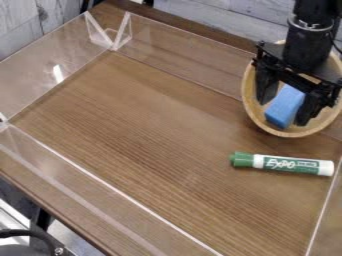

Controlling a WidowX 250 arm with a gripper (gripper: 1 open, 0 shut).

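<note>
My black gripper (297, 82) reaches down from the top right into a tan round bowl (321, 122), its fingers open around a blue block (283, 106) that lies in the bowl and is partly hidden by them. A green Expo marker (274, 164) lies on the wooden table (134, 140), below the bowl.
Clear plastic-looking edges border the table at left and right. A white mark or strap (110, 30) is at the top left edge. The middle and left of the table are clear.
</note>
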